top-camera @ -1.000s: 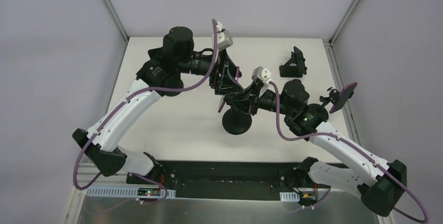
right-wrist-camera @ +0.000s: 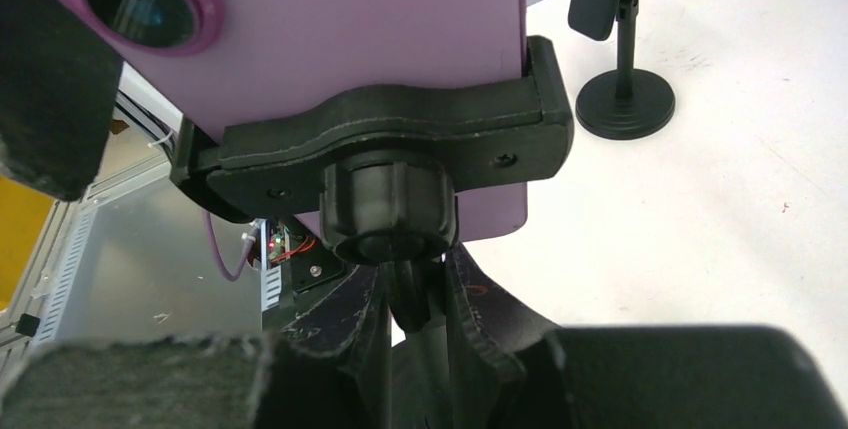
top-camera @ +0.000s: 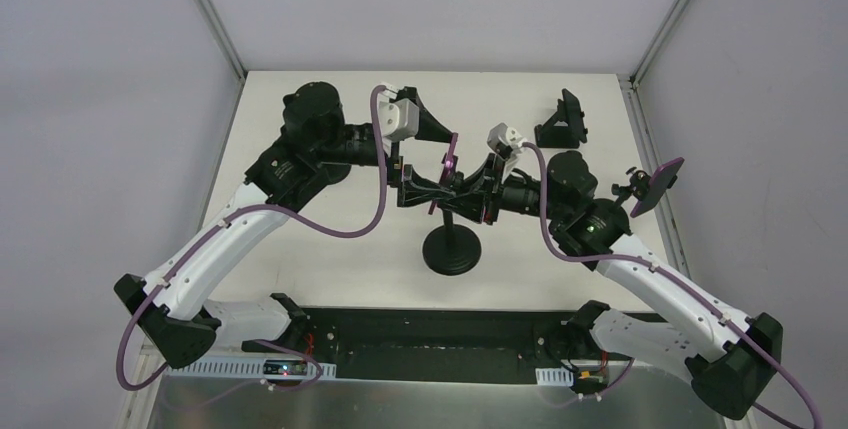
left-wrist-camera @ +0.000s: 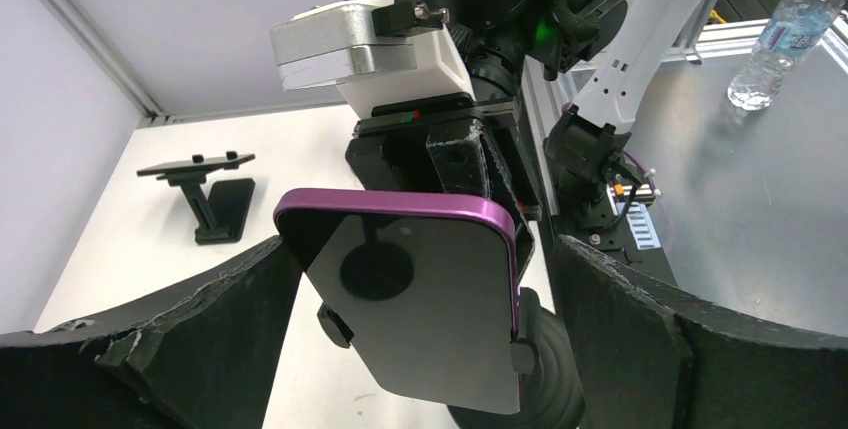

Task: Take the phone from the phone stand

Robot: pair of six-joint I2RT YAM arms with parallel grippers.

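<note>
A purple phone (top-camera: 452, 149) sits clamped in a black stand (top-camera: 450, 249), standing mid-table; its dark face (left-wrist-camera: 410, 319) fills the middle of the left wrist view, its purple back the right. My left gripper is open, its fingers either side of the phone. My right gripper is at the stand below the clamp (right-wrist-camera: 390, 124), its fingers around the post under the knob; how tightly they close is unclear.
A second phone in a stand (top-camera: 655, 189) is at the right edge. An empty-looking black holder (top-camera: 562, 124) stands at back right. A water bottle (left-wrist-camera: 775, 39) appears beyond the table in the left wrist view.
Over the last second my left arm has moved left and toward the front. The central phone and stand have shifted slightly, with my right gripper moving a little right.
</note>
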